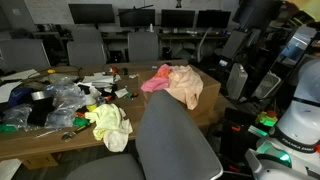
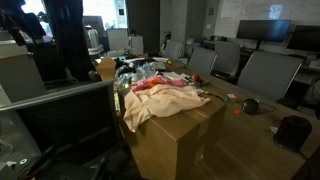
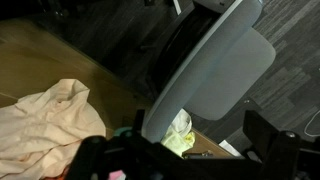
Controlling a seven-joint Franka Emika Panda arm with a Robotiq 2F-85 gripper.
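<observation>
In the wrist view my gripper stands open, its dark fingers wide apart with nothing held between them. Below it a grey chair fills the middle of that view. A peach cloth lies crumpled on the wooden table to the left. Part of a pale yellow cloth shows past the chair's edge. From exterior view 1, the peach cloth rests at the table's right end beside a pink cloth, while the yellow cloth is near the front edge.
Plastic bags, bottles and small items clutter the table's left half. The chair stands against the table's front. In exterior view 2, a second table has a few small objects. Bare wood shows mid-table.
</observation>
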